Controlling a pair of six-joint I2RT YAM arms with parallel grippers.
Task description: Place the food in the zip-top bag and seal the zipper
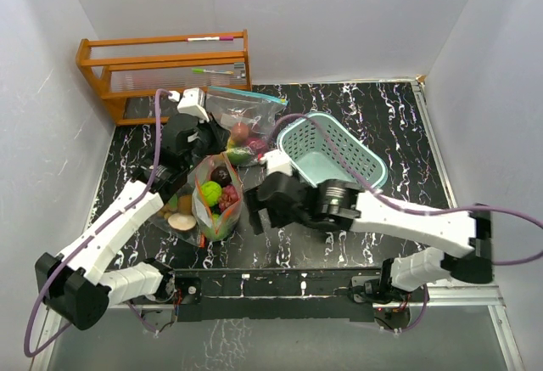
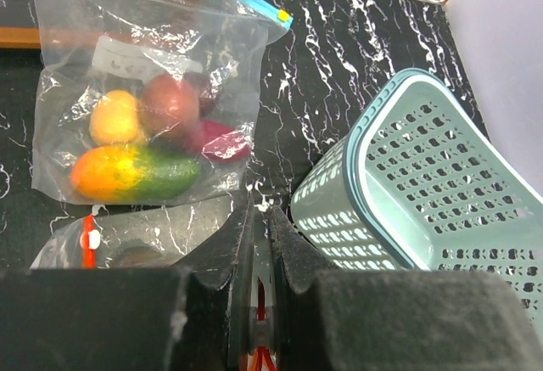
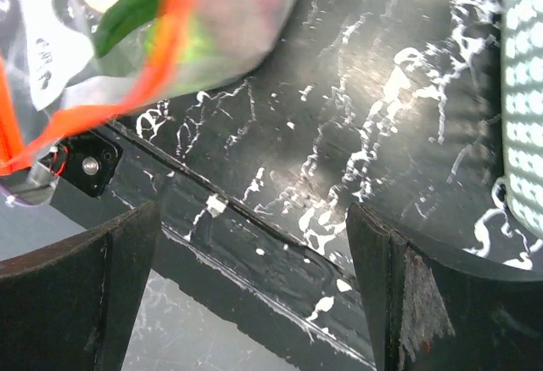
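A clear zip bag (image 1: 206, 220) with an orange zipper stands open at left front, holding green, red and dark food. Its orange zipper edge (image 3: 170, 36) hangs blurred and close in the right wrist view. My left gripper is shut on the bag's upper edge; a thin red strip shows between its fingers. Just right of the bag mouth, my right gripper (image 1: 257, 212) stands open with nothing between its fingers. The sage-green basket (image 1: 373, 167) is to the right; the part of its inside that shows is empty.
A second bag (image 2: 64, 167), with a blue zipper and fruit inside, lies behind the open one. An orange rack (image 1: 106, 82) stands at the back left. Bare marbled tabletop (image 3: 314, 125) lies between the open bag and the basket.
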